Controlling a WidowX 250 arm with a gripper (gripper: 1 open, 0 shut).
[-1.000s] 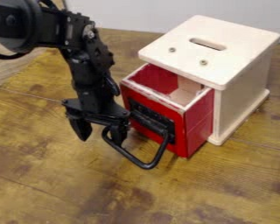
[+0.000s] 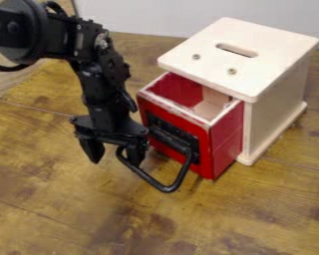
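Note:
A red drawer (image 2: pixel 221 149) with a pale interior stands pulled out of a white wooden cabinet (image 2: pixel 275 115). A black loop handle hangs from its front and reaches down toward the table. My black gripper (image 2: pixel 112 143) is low at the left of the drawer front, beside the upper end of the handle. Whether its fingers are open or shut on the handle is hard to tell.
Bare wooden table (image 2: pixel 69 209) fills the front and left. The cabinet top has a slot and two bolts. Free room lies in front of the drawer and to the right.
My arm and gripper have shifted very slightly; the drawer looks unchanged.

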